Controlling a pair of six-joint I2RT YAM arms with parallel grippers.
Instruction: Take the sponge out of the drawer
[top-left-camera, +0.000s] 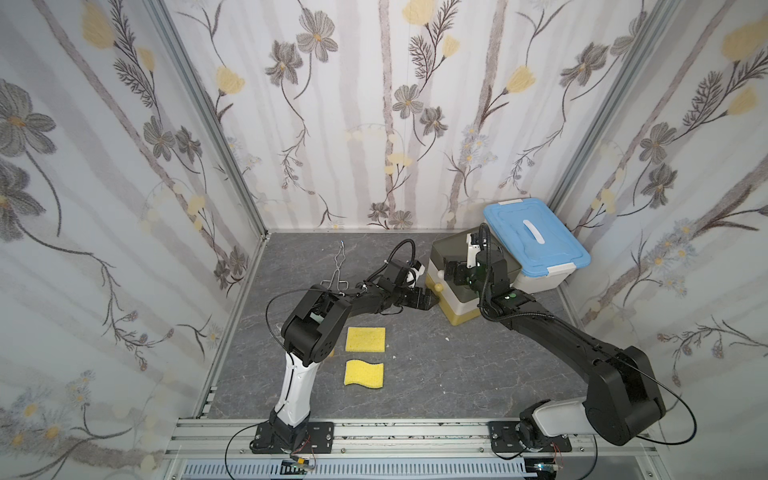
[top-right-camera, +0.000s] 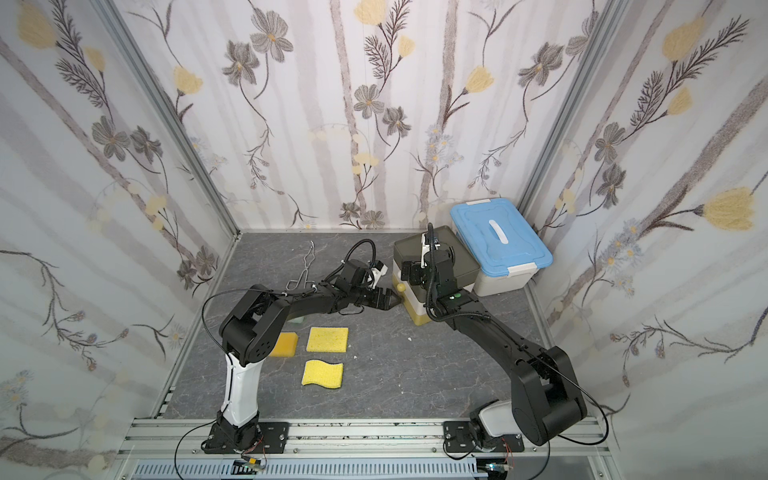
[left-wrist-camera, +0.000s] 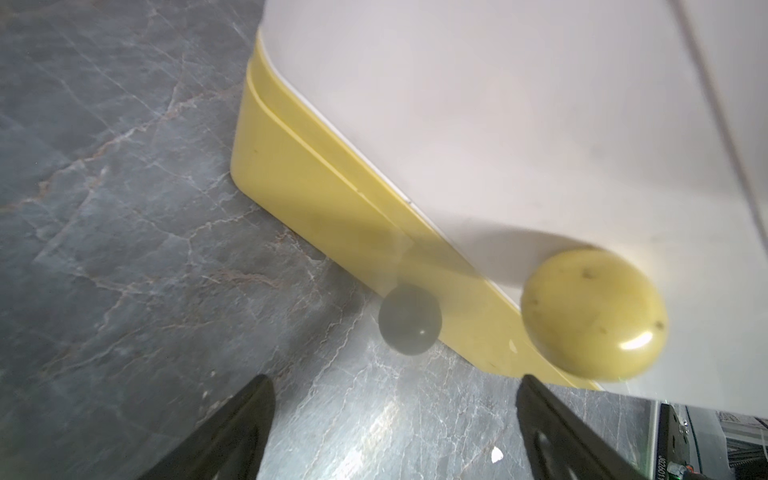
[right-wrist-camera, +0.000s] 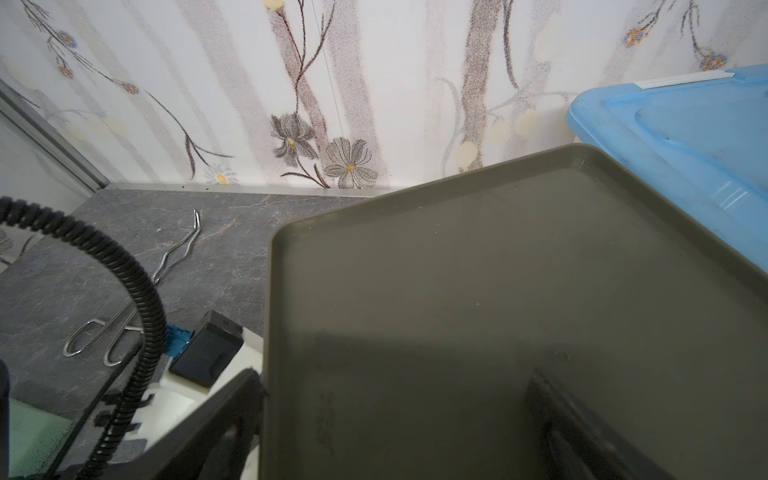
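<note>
The drawer unit (top-left-camera: 468, 302) has a dark olive top (right-wrist-camera: 448, 304), white sides and a yellow lower drawer (left-wrist-camera: 320, 200), which looks shut. Three round knobs show on its front: a white one at the top, a yellow one (left-wrist-camera: 593, 313) on the white part and a dark one (left-wrist-camera: 409, 318) lower down. My left gripper is open just in front of the unit, low by the knobs, with nothing between its fingers. Over the unit's top, my right gripper hangs open and empty. On the table lie a flat yellow sponge (top-left-camera: 365, 339), a wavy yellow sponge (top-left-camera: 364, 373) and an orange sponge (top-right-camera: 284, 345). The drawer's inside is hidden.
A white bin with a blue lid (top-left-camera: 537, 236) stands right behind the unit. Metal tongs (top-left-camera: 337, 268) lie at the back left. A pale green piece (right-wrist-camera: 36, 436) lies partly behind the left arm. The front middle and right of the table are bare.
</note>
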